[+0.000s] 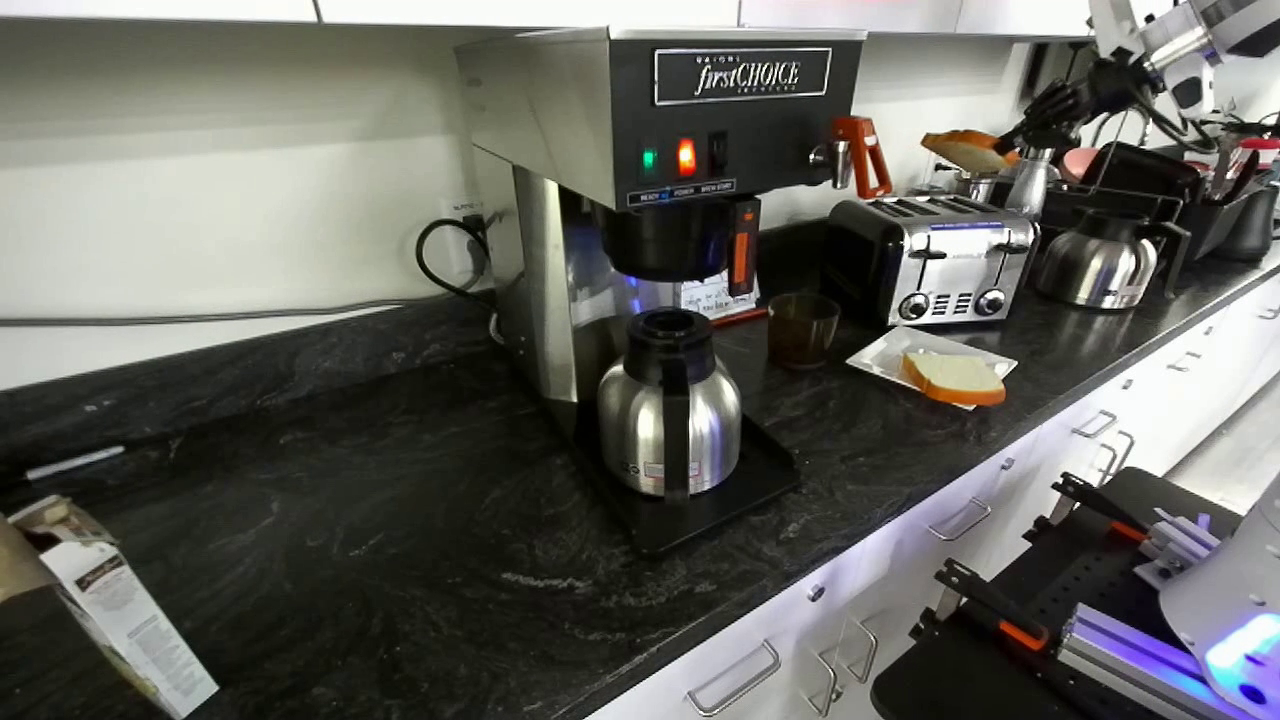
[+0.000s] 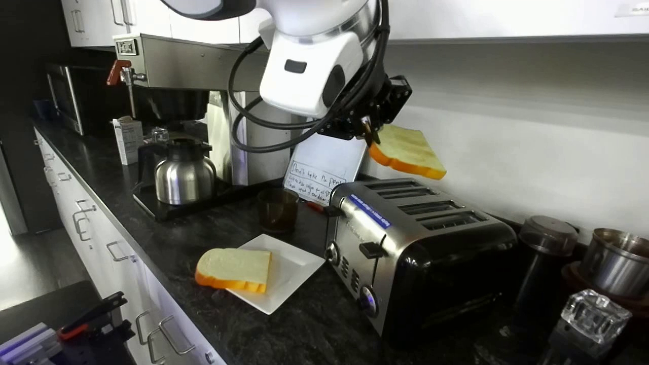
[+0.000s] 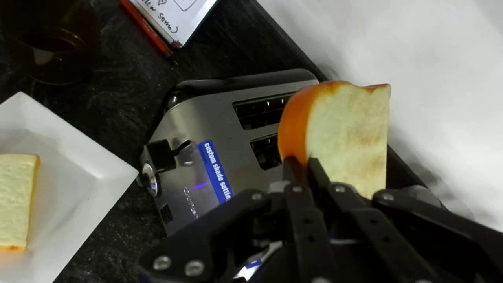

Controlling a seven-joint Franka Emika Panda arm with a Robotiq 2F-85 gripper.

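One bread slice is pinched along its edge by my gripper, which is shut on it. In exterior view 2 this held slice hangs tilted above the back of the steel toaster, clear of its top. The toaster's slots look empty where they show; in the wrist view the held slice covers part of them. A second bread slice lies on the white square plate, partly over its rim, in front of the toaster.
A brown cup and a whiteboard with writing stand beside the toaster, near the coffee maker. The wall rises close behind. A dark-lidded jar and a metal pot crowd the toaster's other side.
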